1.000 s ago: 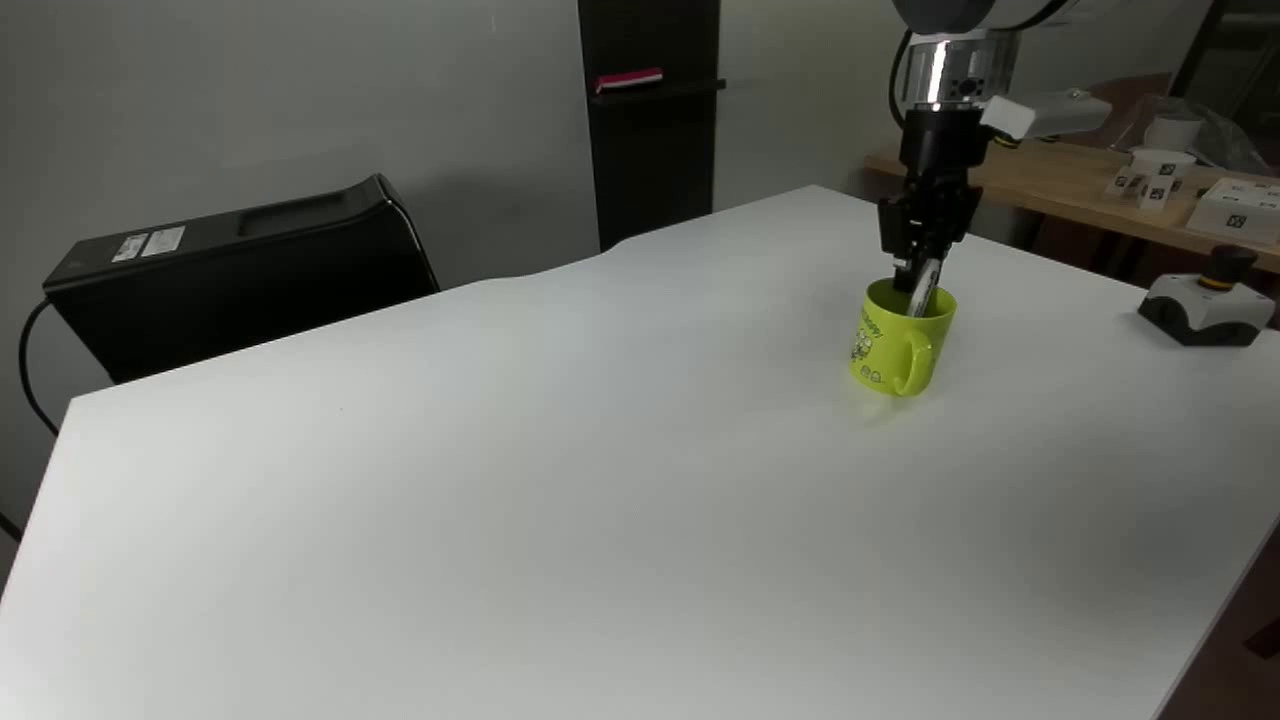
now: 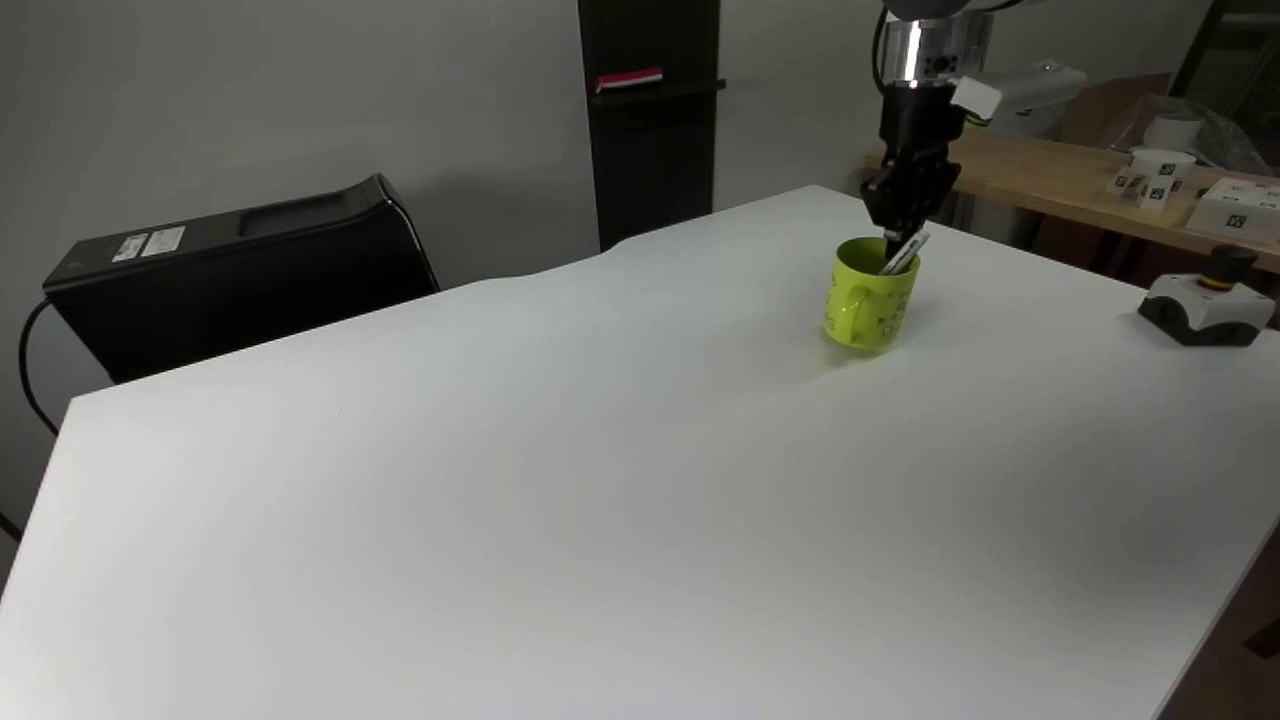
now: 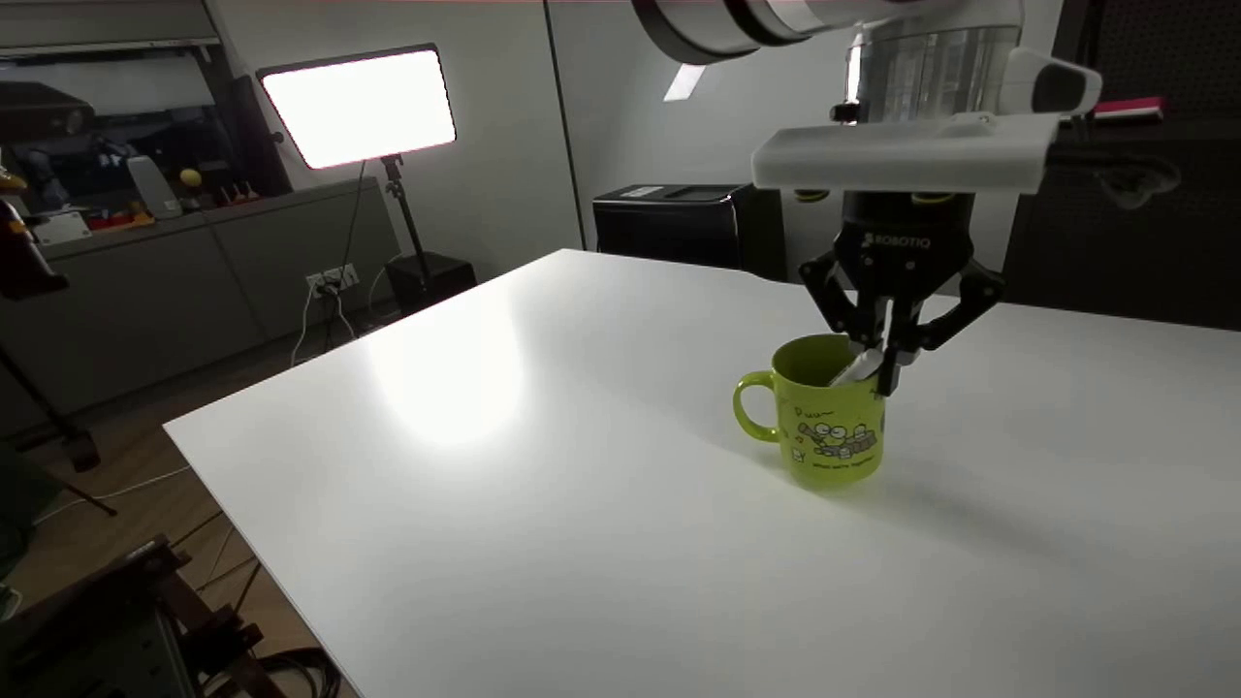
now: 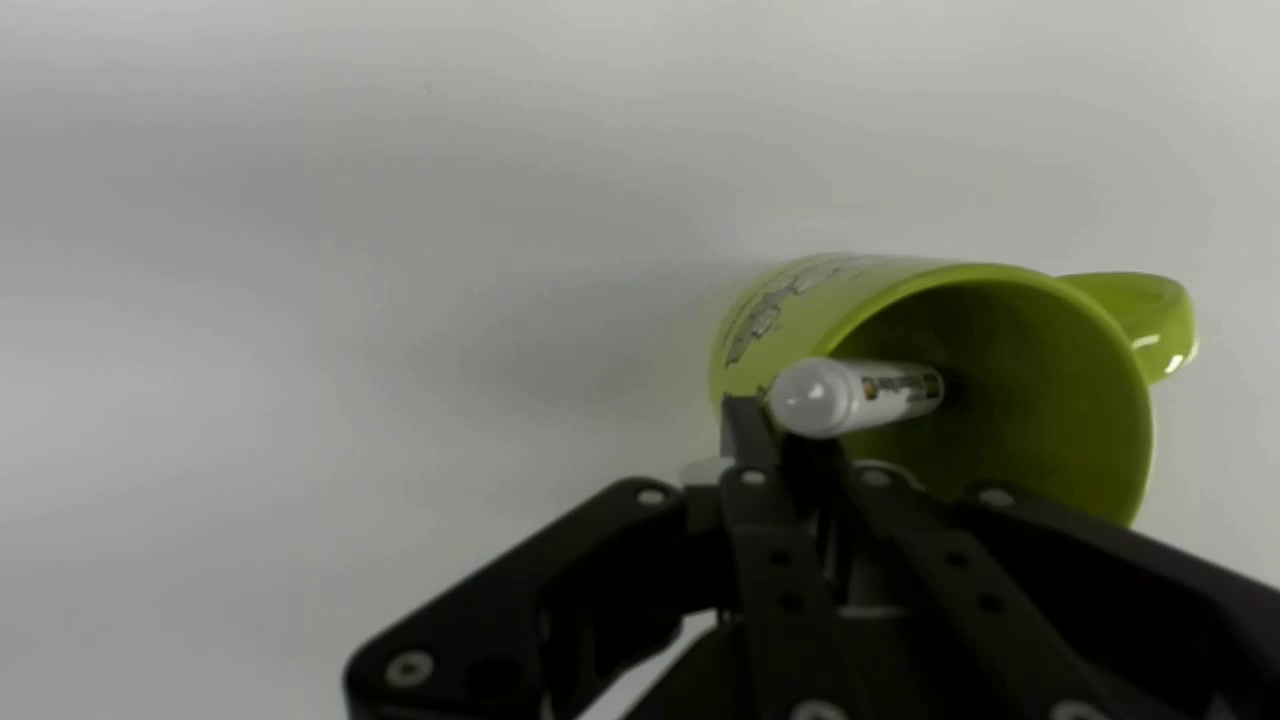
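Observation:
A lime-green mug (image 3: 828,425) with a printed cartoon is upright toward the table's back, right of centre, in exterior view 1. Its rim is pinched by my gripper (image 3: 880,359), one finger outside the wall and the other inside. Inside the mug (image 4: 1020,372) leans a white marker (image 4: 882,396), its rounded end sticking out past the rim close to my fingers. The mug's handle (image 3: 756,409) points away from the gripped side. Whether the mug's base touches the table is hard to tell.
Most of the white table (image 2: 480,480) is bare. An emergency-stop box (image 2: 1206,300) sits at its right edge. Behind the table stand a black machine (image 2: 240,264) and a lit panel lamp (image 3: 361,107). A wooden side table (image 2: 1032,180) holds small white boxes.
My gripper and the mug have moved together up and to the left in exterior view 1. The mug has turned, swinging its handle leftward, and the marker leans more to the right.

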